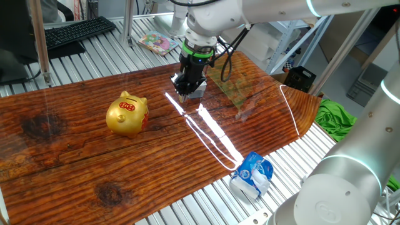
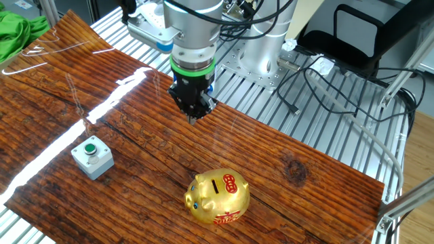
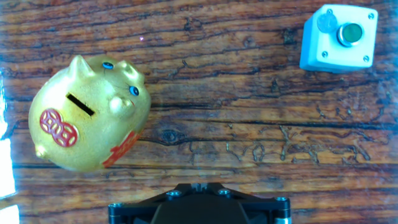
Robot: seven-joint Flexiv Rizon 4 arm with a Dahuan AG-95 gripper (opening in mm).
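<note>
A golden piggy bank (image 2: 218, 196) with red markings and a slot in its back stands upright on the wooden tabletop. It shows at the left of the wrist view (image 3: 93, 118). A small white box with a green button (image 2: 93, 161) sits apart from it; the wrist view has this box at top right (image 3: 323, 46). My gripper (image 2: 192, 120) hangs above the board, pointing down, clear of both objects. Its fingers meet at the bottom of the wrist view, shut, and nothing shows between them. In exterior view 1 the gripper (image 1: 182, 97) partly covers the white box.
A blue and white soft packet (image 1: 253, 175) lies by the board's edge near the arm's base. Green cloth (image 1: 337, 119) is beyond one end. A keyboard (image 1: 78, 31) and a colourful booklet (image 1: 157, 42) rest on the slatted metal table. Much of the board is bare.
</note>
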